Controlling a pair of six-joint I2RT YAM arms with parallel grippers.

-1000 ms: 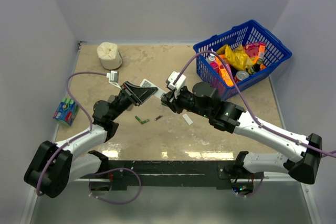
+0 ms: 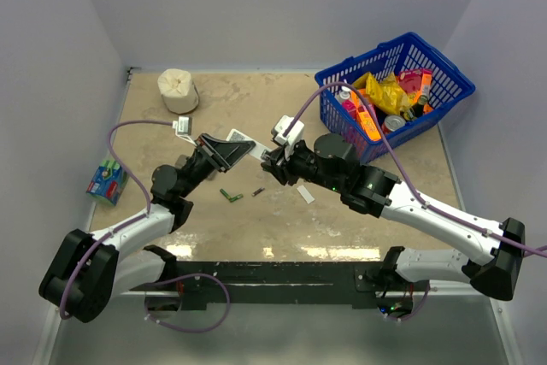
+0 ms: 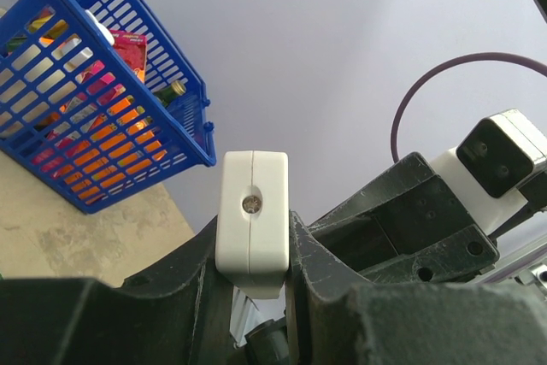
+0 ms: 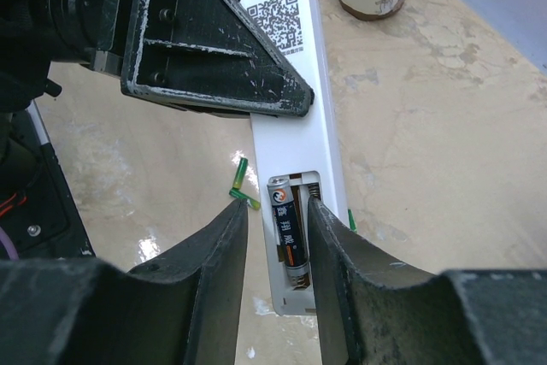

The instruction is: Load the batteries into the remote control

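The white remote is held aloft by my left gripper (image 2: 239, 148), shut on its body; the left wrist view shows the remote's end (image 3: 252, 220) between the fingers. In the right wrist view its battery bay is uncovered, with a black battery (image 4: 287, 228) lying in the left side. My right gripper is part open around the lower end of the remote, its fingertips at the bay; whether they touch the battery I cannot tell. Green batteries (image 2: 231, 196), a small dark battery (image 2: 258, 191) and a white cover (image 2: 307, 195) lie on the table below.
A blue basket of groceries (image 2: 346, 70) fills the back right of the table. A white roll (image 2: 178, 90) stands at the back left, and a colourful box (image 2: 106, 182) lies at the left edge. The front middle of the table (image 2: 265, 237) is mostly clear.
Both arms look almost unchanged in the top view, with at most a very slight shift at my right gripper.
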